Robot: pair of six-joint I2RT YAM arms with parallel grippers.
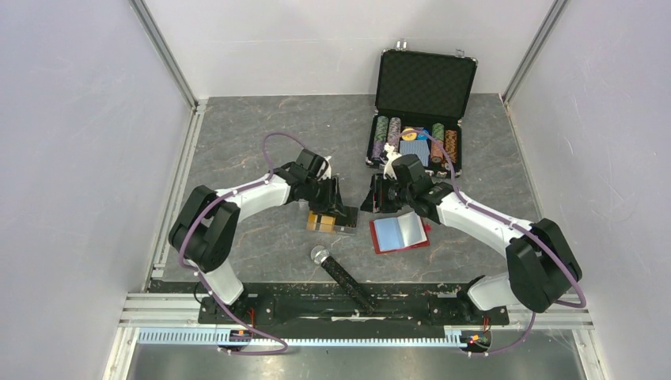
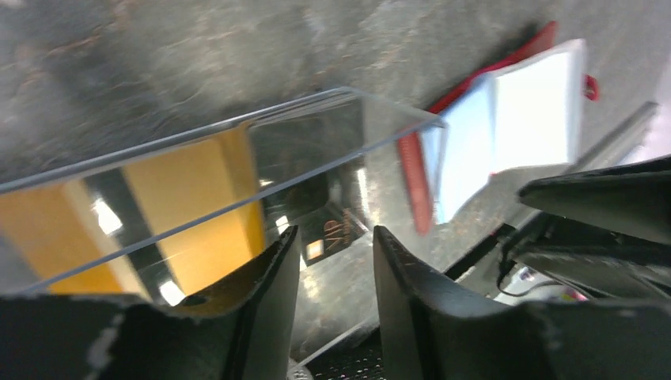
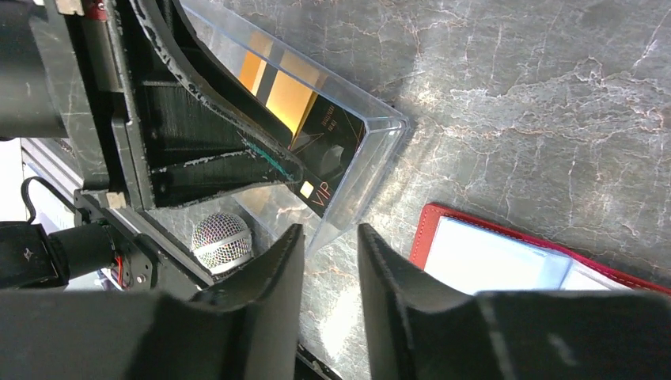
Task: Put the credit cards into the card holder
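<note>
Inside a clear box [image 3: 360, 103] lie a black VIP card [image 3: 328, 154] and gold cards [image 3: 289, 99]. In the left wrist view the gold card [image 2: 186, 206] and the black card [image 2: 316, 174] show through the clear walls. My left gripper is open above the box, its fingers empty. To the right, the red card holder [image 1: 401, 232] lies spread on the table, pale sleeves [image 1: 388, 234] upward. My right gripper is also open, with nothing in it, over the table between box and holder.
A microphone [image 1: 342, 277] lies in front of the box. An open black case [image 1: 423, 87] with poker chips stands at the back right. The left gripper's body sits close beside my right one. Bare table lies at the back left.
</note>
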